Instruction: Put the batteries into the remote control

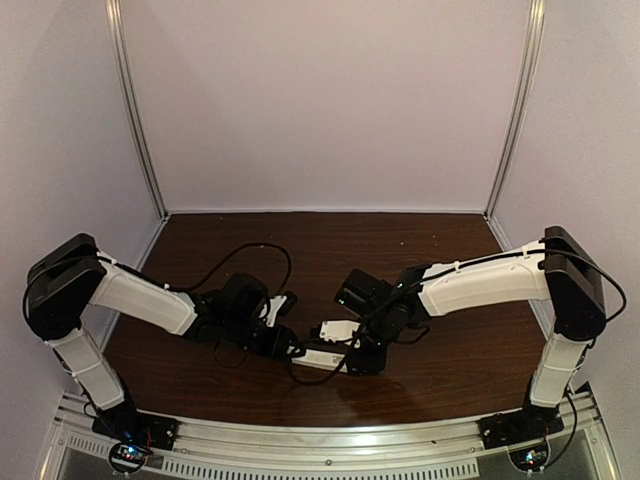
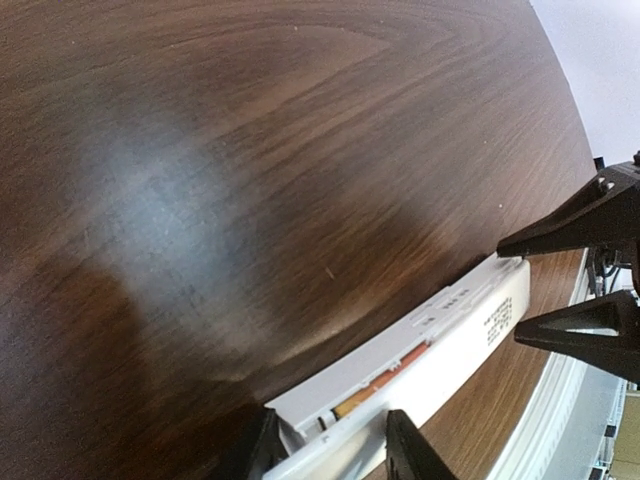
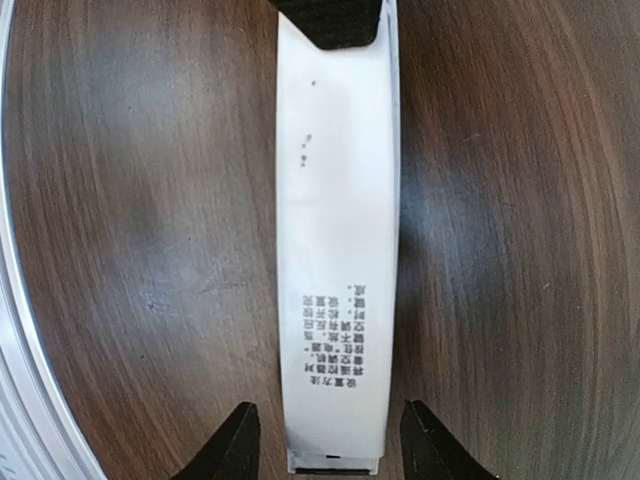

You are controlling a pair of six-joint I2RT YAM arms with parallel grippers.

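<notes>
The white remote (image 1: 318, 359) lies on the dark table between both grippers. In the left wrist view its battery bay (image 2: 385, 375) shows an orange battery (image 2: 360, 397) inside. My left gripper sits at the near end of the remote (image 2: 450, 370), one finger each side; whether it grips is unclear. My right gripper has its fingertips apart, either side of the remote's printed end; in the left wrist view its fingers stand open around that end.
Bare wooden table (image 1: 320, 250) lies behind the arms. The metal front rail (image 1: 330, 430) runs close in front of the remote. Black cables loop over both arms.
</notes>
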